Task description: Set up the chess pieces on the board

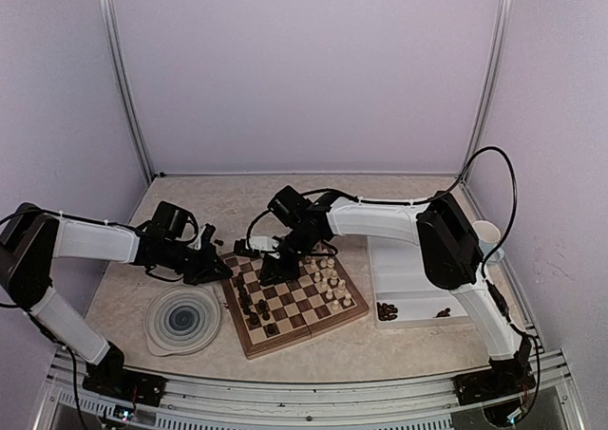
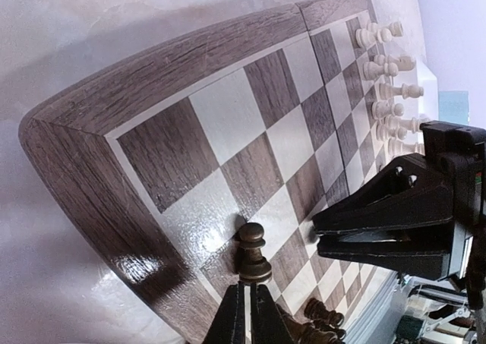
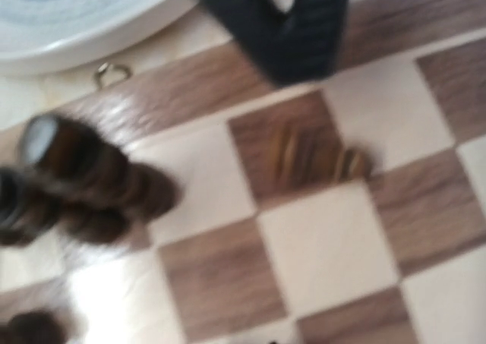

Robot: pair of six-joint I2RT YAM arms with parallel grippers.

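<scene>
On a brown square near the board's edge is a dark pawn, blurred in the right wrist view; it looks tipped over. Just short of its base, my left gripper has a narrow gap between its fingers, with nothing visible in it. My right gripper hovers over the chess board, its fingertips close together; whatever may be between them cannot be made out. Several dark pieces stand along the near part of that edge. Light pieces line the opposite side.
A white tray at the right holds several dark pieces. Beside the board's left edge lies a round clear lid. A mug stands at the far right. Both grippers are close together over the board's left part.
</scene>
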